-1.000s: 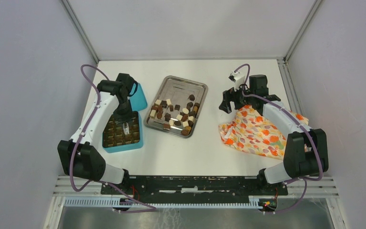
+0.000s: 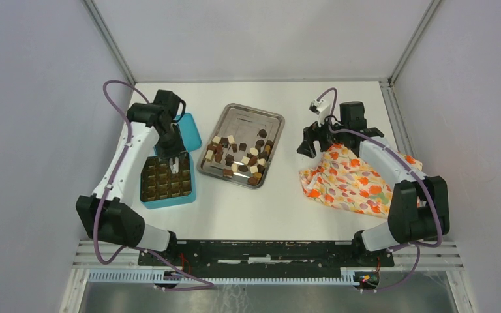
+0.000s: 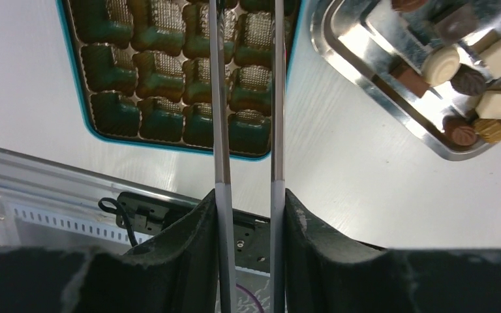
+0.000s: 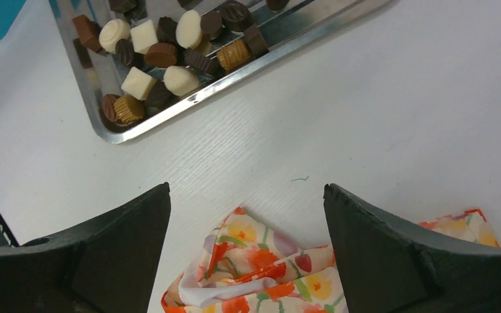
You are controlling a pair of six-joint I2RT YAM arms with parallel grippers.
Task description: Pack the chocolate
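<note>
My left gripper (image 2: 173, 164) is over the compartmented chocolate box (image 2: 164, 198) with a gold insert in a blue container. In the left wrist view its long fingertips run off the top edge, so whether anything is between them is hidden; the compartments (image 3: 109, 117) in view look empty. The steel tray (image 2: 240, 117) holds several dark, milk and white chocolates (image 3: 500, 55), in the middle of the table. My right gripper (image 2: 310, 147) stands open right of the tray, with nothing between its fingers.
A blue lid (image 2: 192, 134) lies behind the box. A crumpled floral cloth (image 2: 359, 189) covers the right of the table, under the right arm. The front middle of the table is clear.
The left arm has moved back and slightly left over the box. The right gripper has shifted very slightly left.
</note>
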